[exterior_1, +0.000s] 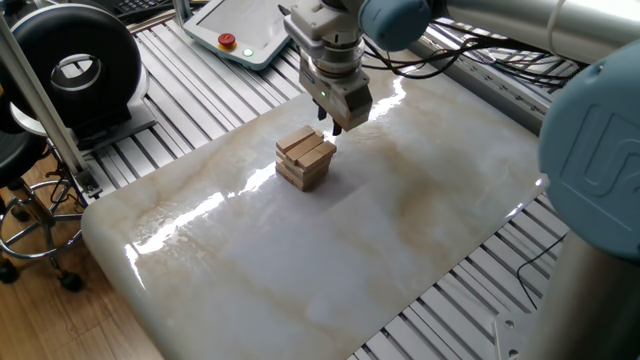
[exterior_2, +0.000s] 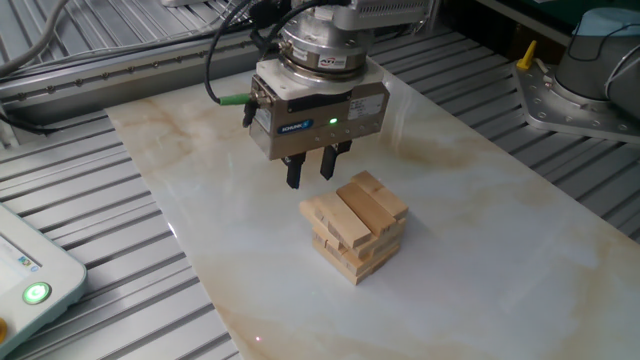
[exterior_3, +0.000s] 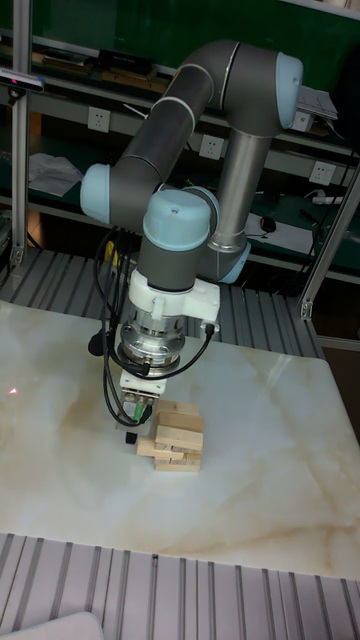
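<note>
A short stack of light wooden blocks stands near the middle of the marbled table mat. In exterior view 2 the stack's top blocks lie side by side, and one of them sits slightly askew. My gripper hangs close beside the stack, above the mat, its two black fingers apart with nothing between them. From exterior view 1 the same gripper appears just behind the stack and clear of it. In exterior view 3 the blocks stand right of the gripper, whose fingers are mostly hidden there.
The glossy mat is bare around the stack. A teach pendant with a red stop button lies on the slatted table beyond the mat. Loose black cables run along the back, and a black stool stands beyond the table.
</note>
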